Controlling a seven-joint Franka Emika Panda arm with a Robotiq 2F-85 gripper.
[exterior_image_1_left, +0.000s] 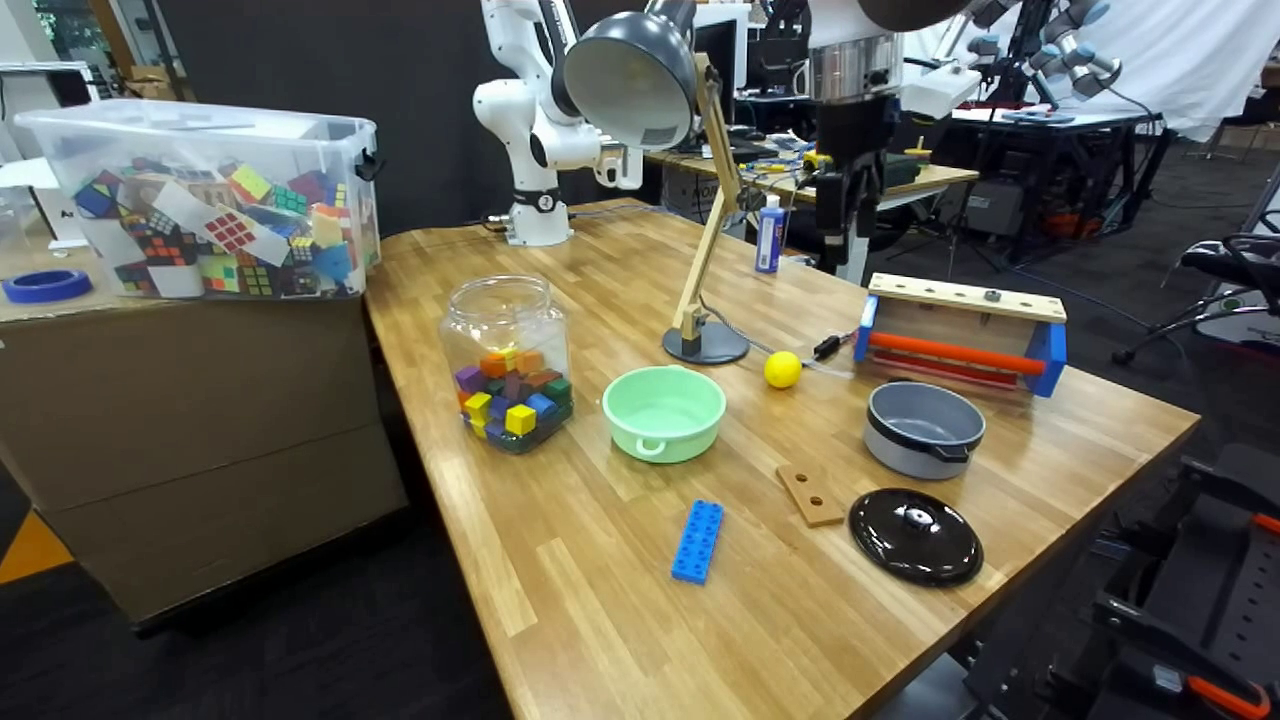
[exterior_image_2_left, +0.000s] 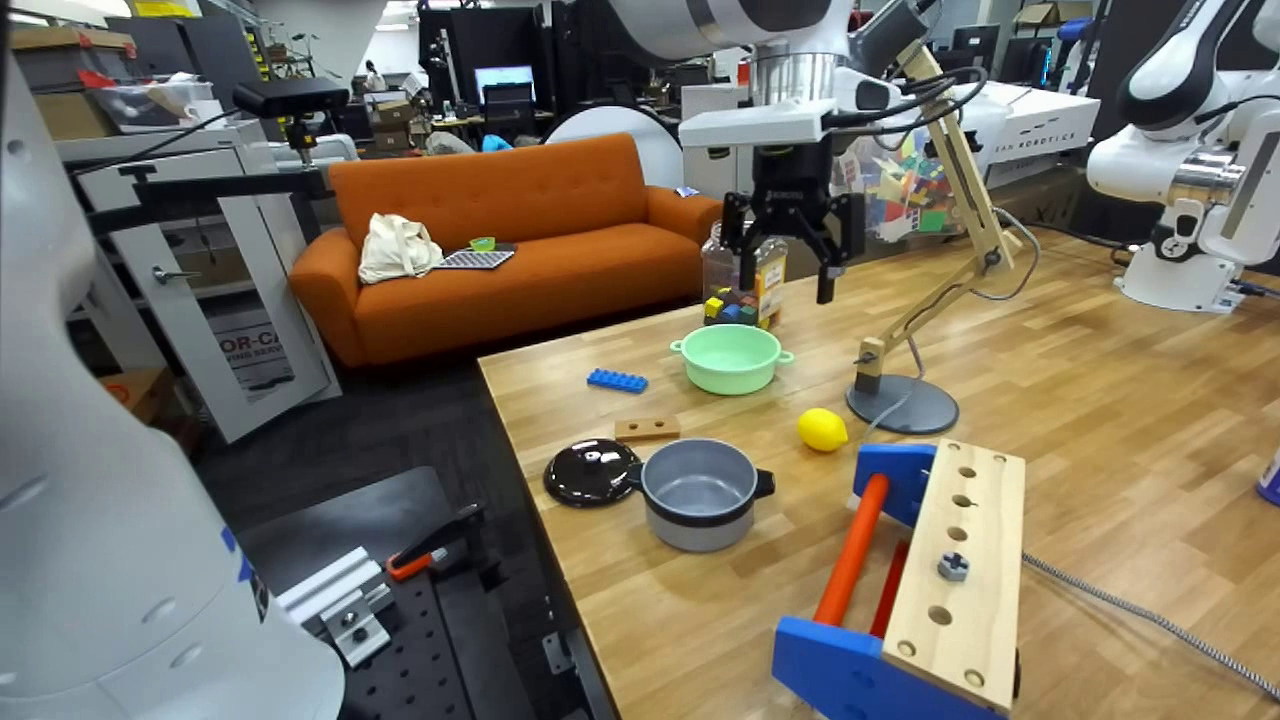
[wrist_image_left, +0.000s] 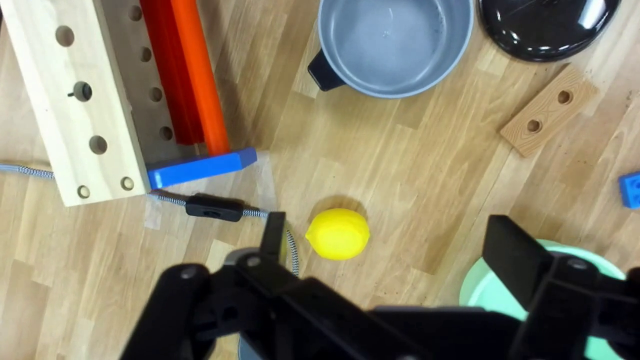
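Note:
My gripper is open and empty, high above the table. In the wrist view a yellow lemon (wrist_image_left: 337, 234) shows between the two spread fingers, on the wood far below them and nearer the left one. The right finger (wrist_image_left: 516, 258) overlaps part of a light green bowl (wrist_image_left: 474, 288) in that view. From the second exterior side, my gripper (exterior_image_2_left: 786, 288) hangs over the table with its fingers pointing down, and the lemon (exterior_image_2_left: 823, 430) lies between the green bowl (exterior_image_2_left: 732, 360) and the lamp base. The bowl looks empty in the first exterior view.
A grey pot (exterior_image_1_left: 924, 430), its black lid (exterior_image_1_left: 915, 536), a two-holed wooden piece (exterior_image_1_left: 811, 494) and a blue brick (exterior_image_1_left: 698, 542) lie apart. The desk lamp (exterior_image_1_left: 705, 342), pegged workbench (exterior_image_1_left: 960, 336) and block-filled jar (exterior_image_1_left: 510, 372) stand tall. Near the front left, the tabletop is clear.

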